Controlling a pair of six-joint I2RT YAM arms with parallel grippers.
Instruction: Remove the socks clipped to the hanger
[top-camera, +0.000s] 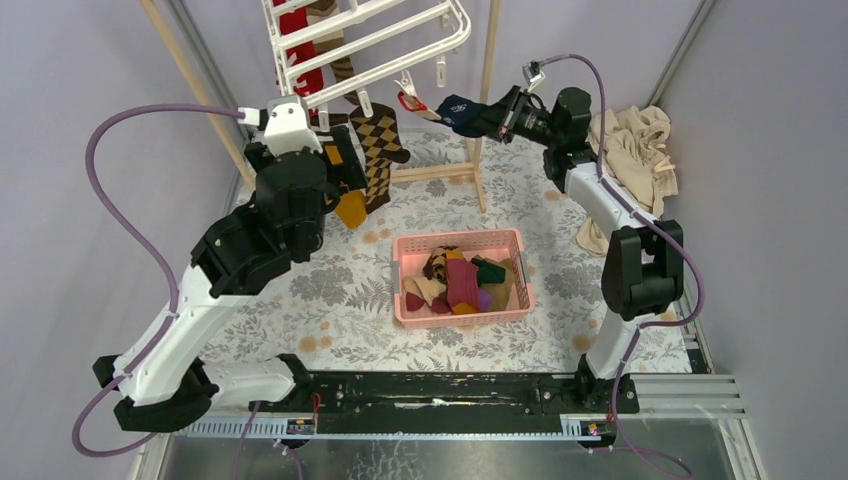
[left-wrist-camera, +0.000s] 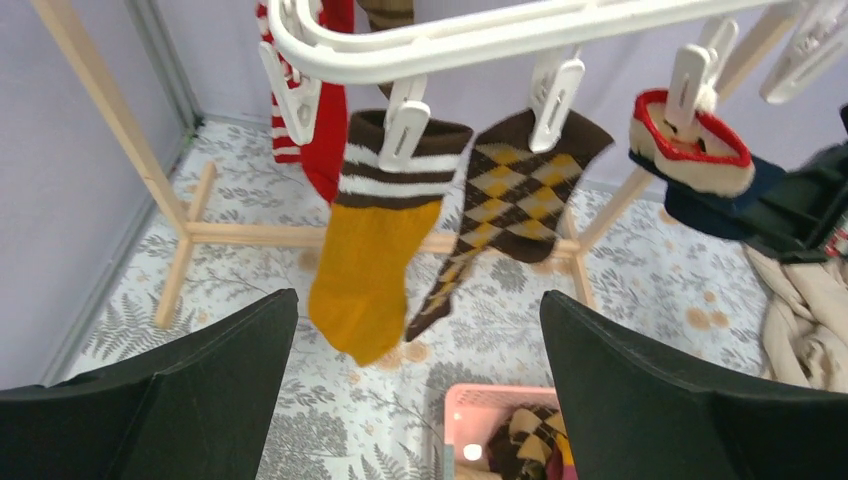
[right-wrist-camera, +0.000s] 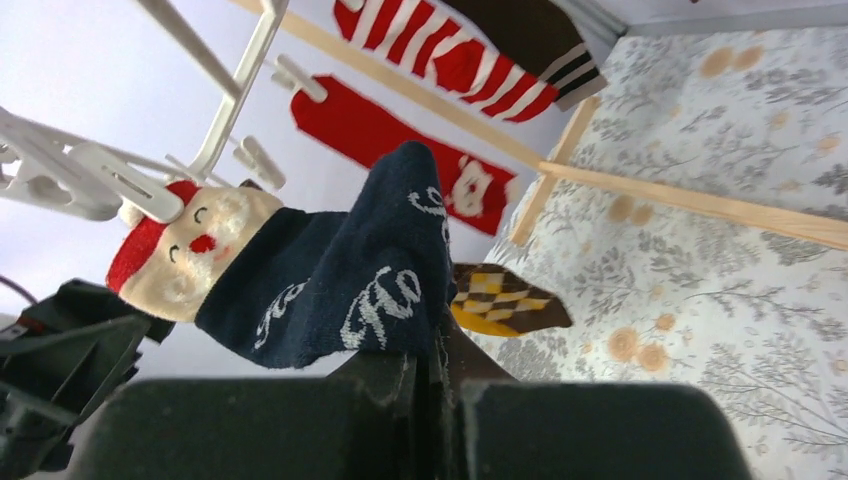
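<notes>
The white hanger (top-camera: 372, 72) hangs at the top with socks in its clips. One is a navy sock (right-wrist-camera: 330, 270) with white lettering and a Santa-face top, still in a clip (right-wrist-camera: 128, 183). My right gripper is shut on the free end of this sock, which stretches sideways from the clip. My left gripper stands open near the hanger's front-left corner, nothing between its fingers. Beyond its fingertips hang a yellow sock (left-wrist-camera: 372, 270) with a brown-and-white striped top and a brown argyle sock (left-wrist-camera: 515, 180). Red socks (right-wrist-camera: 395, 130) hang farther back.
A pink basket (top-camera: 410, 320) with several folded socks sits mid-table. Beige cloth (top-camera: 635, 150) lies at the right. Wooden stand legs (top-camera: 435, 172) cross the table behind the basket. Patterned tabletop (top-camera: 350, 290) left of the basket is clear.
</notes>
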